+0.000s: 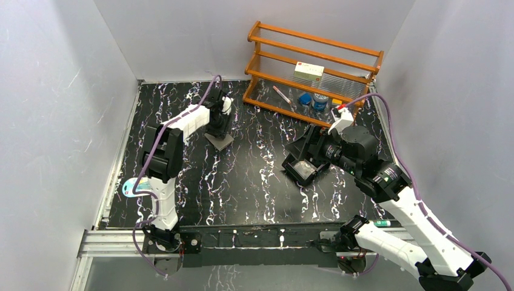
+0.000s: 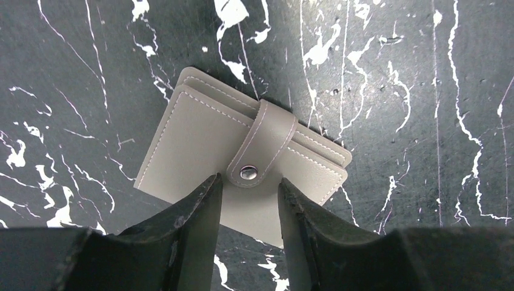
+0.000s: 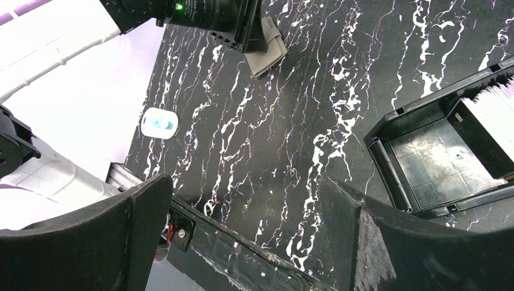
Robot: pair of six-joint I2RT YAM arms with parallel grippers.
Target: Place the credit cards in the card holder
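Flat on the dark marbled table lies the grey-beige card holder (image 2: 182, 139), its strap (image 2: 265, 142) folded over the front with a metal snap on it. Both left fingertips reach over the holder, either side of the strap's end; the left gripper is open, with a gap between its fingers. Whether they touch the leather is hard to tell. My right gripper is wide open and empty, above the table beside a black box (image 3: 397, 176). Inside that box, a smaller black compartment holds a stack of pale pinkish edges, possibly the cards (image 3: 494, 115).
A wooden rack (image 1: 315, 42) with small items stands at the back right. A white-and-blue object (image 1: 129, 187) lies at the left edge beside the left arm. Between the holder and the black box the table is clear.
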